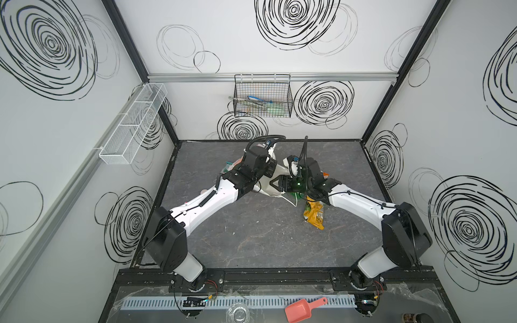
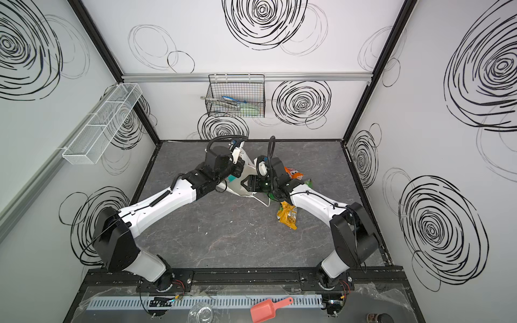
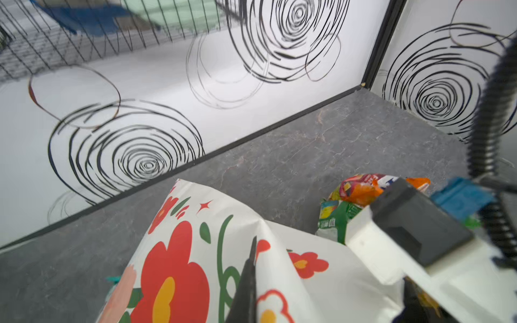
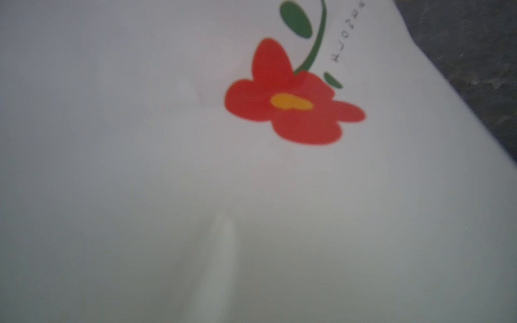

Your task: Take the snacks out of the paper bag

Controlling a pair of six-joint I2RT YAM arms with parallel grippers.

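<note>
The white paper bag [image 3: 177, 269], printed with red flowers, is between my grippers and fills much of both wrist views, with dark floor at the upper right [image 4: 457, 64] in the right one. My left gripper [image 1: 267, 168] is shut at the bag's upper part, pressed by the paper; whether paper is between its fingers is unclear. My right gripper [image 1: 277, 183] reaches over the bag's pale interior; whether it is open or shut is hard to make out. An orange snack pack [image 1: 313, 214] lies outside, front right, with orange and green packs [image 3: 336, 220] behind it.
A wire basket [image 1: 262, 95] hangs on the back wall, a white rack [image 1: 132, 123] on the left wall. The front of the grey tabletop [image 1: 242, 242] is clear. A pink scoop [image 1: 303, 311] lies beyond the front rail.
</note>
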